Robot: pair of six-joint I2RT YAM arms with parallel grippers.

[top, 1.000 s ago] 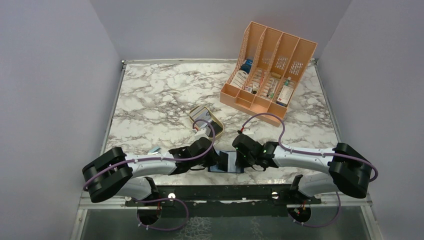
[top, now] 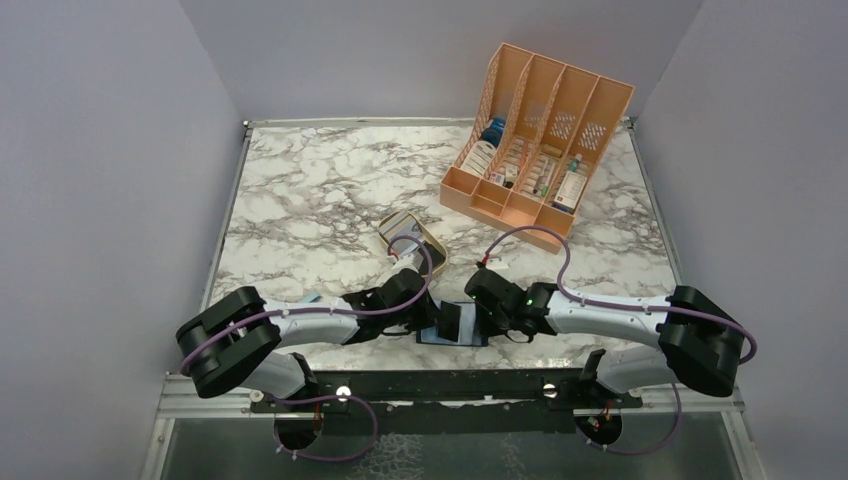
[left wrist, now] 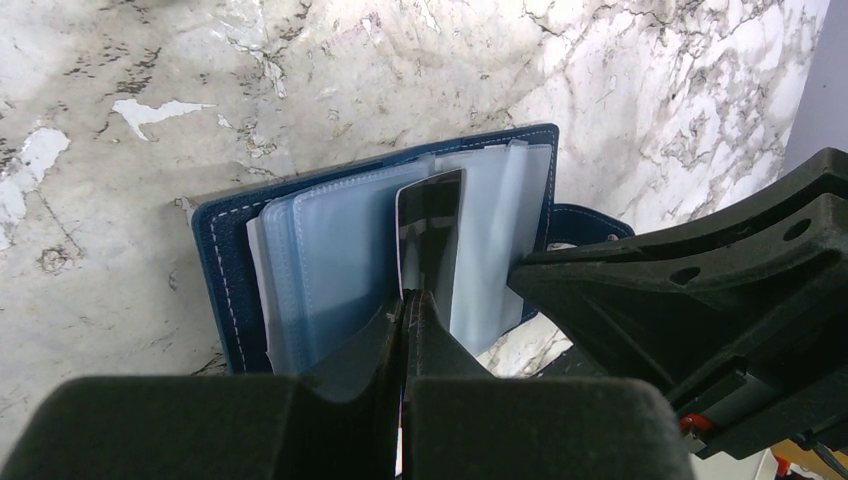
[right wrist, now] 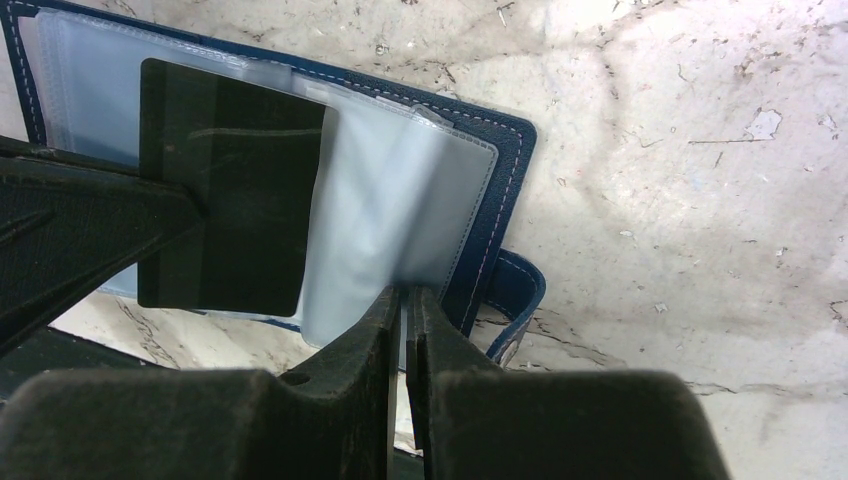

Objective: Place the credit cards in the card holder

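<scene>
An open blue card holder with translucent sleeves lies on the table between my grippers. A black card lies among the sleeves, its edge at the fingertips of my left gripper, which is shut; whether it pinches the card is unclear. My right gripper is shut on a translucent sleeve near the holder's edge. The left gripper's dark body covers part of the right wrist view's left side.
A tan tray with cards sits behind the holder. A peach organiser stands at back right. The back left of the table is clear.
My left gripper has shifted slightly to the right, toward the middle of the holder. The right gripper has stayed in place.
</scene>
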